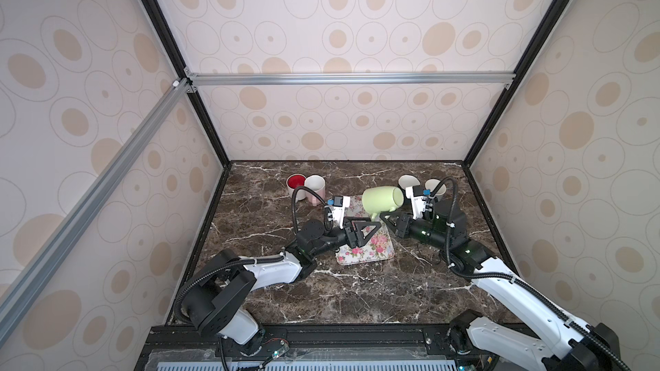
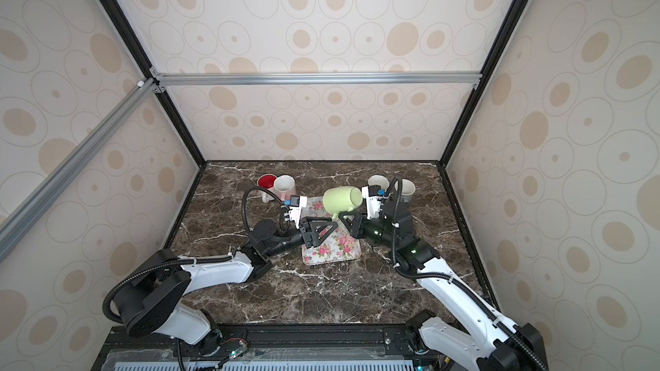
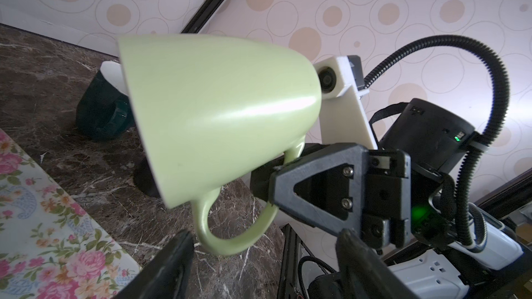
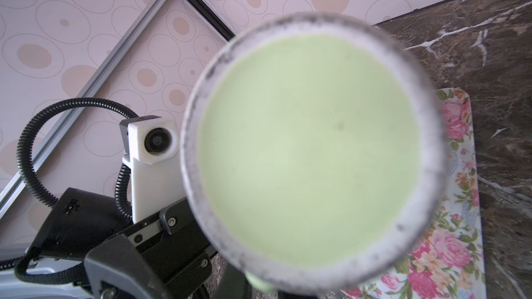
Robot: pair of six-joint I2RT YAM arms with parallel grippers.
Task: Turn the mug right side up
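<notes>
The light green mug [image 1: 381, 200] is held on its side in the air above the flowered mat. Its mouth points left and its base [image 4: 310, 149] faces right, filling much of the right wrist view. Shut on the handle [image 3: 235, 243], my right gripper grips it near the base end. My left gripper [image 1: 372, 229] is open just below and left of the mug. Its blurred fingers [image 3: 160, 271] stand apart in the left wrist view. The handle's loop hangs ahead of them, with nothing gripped between them.
A red-lined mug [image 1: 296, 182] and a pinkish white mug [image 1: 315, 189] stand back left. A dark green mug [image 3: 99, 105] and another pale-mouthed mug [image 2: 407, 189] stand back right. The flowered mat [image 1: 364, 253] lies beneath both grippers; the front counter is clear.
</notes>
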